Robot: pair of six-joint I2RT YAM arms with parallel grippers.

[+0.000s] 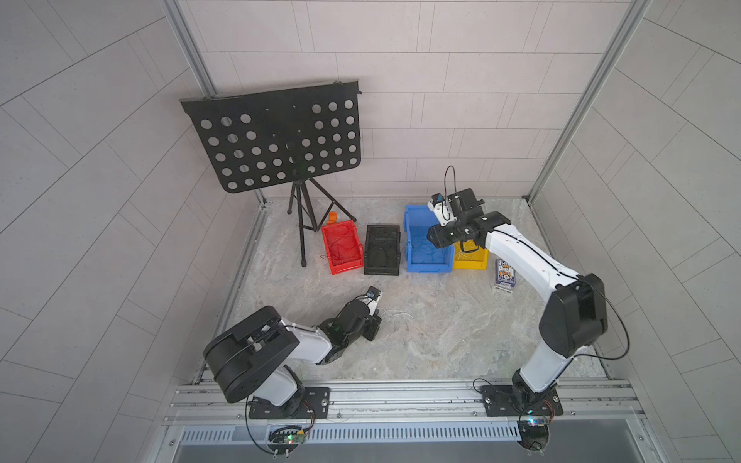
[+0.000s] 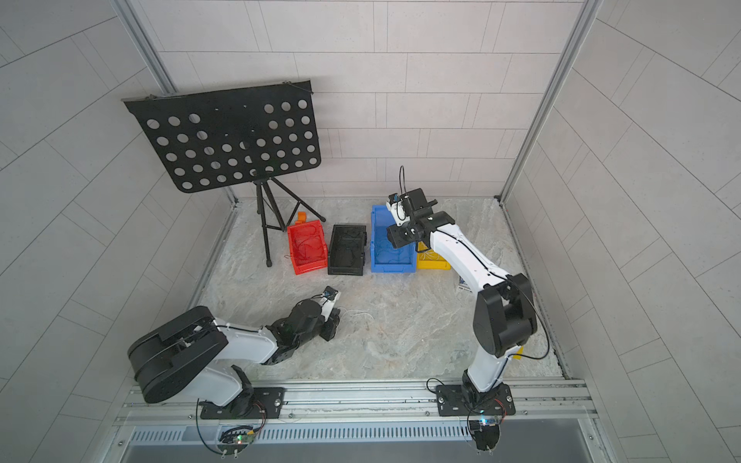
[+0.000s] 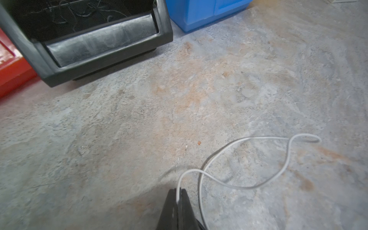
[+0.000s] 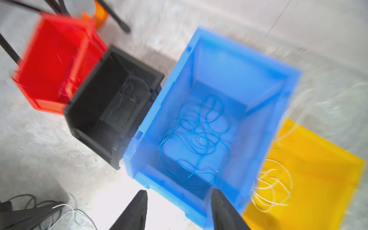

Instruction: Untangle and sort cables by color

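Observation:
A thin white cable (image 3: 264, 186) lies in a loop on the floor. One stretch of it rises into the tips of my left gripper, which is shut on it, low in front of the black bin (image 3: 103, 34). My right gripper is open and empty, above the front of the blue bin (image 4: 153, 115). Blue cables (image 4: 199, 132) lie coiled inside that bin. White cables (image 4: 274, 187) rest in the yellow bin (image 4: 325, 180). A few thin strands (image 4: 132, 86) show in the black bin. The red bin (image 1: 343, 247) stands at the left of the row.
A black music stand (image 1: 278, 139) rises behind the red bin. An orange object (image 1: 332, 218) sits by its legs. To the right of the yellow bin lies a small printed box (image 1: 504, 274). Floor between the left gripper and that box is mostly clear.

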